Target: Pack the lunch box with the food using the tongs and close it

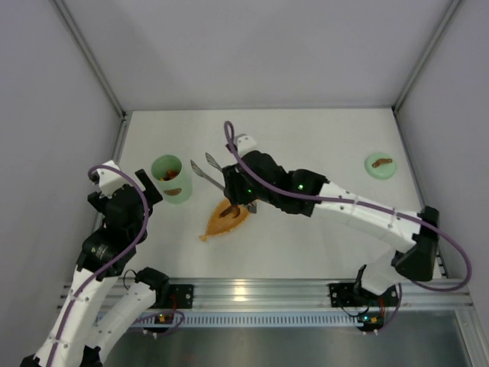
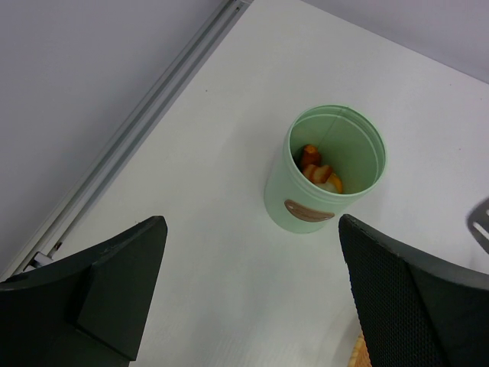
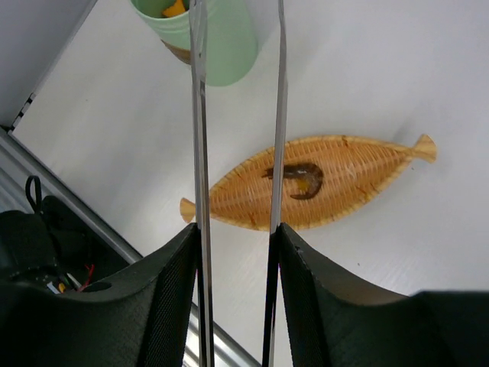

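A pale green cup point(image 2: 294, 195) stands at the left of the table, with orange, brown and pale food pieces point(image 2: 319, 170) inside. My left gripper is open and empty, beside the cup. Long metal tongs point(image 1: 205, 174) are squeezed in my right gripper. Their two arms stand apart, pointing left towards the cup, and no food shows between their tips. Under my right hand lies an orange-brown leaf-shaped plate point(image 3: 355, 176). A dark brown curved piece point(image 3: 302, 178) rests on it; in the top view my right gripper partly covers this plate.
A small light green dish point(image 1: 371, 170) with a brown piece point(image 1: 382, 162) on it sits far right. White walls enclose the table, and a metal rail point(image 1: 260, 290) runs along its front. The back middle of the table is clear.
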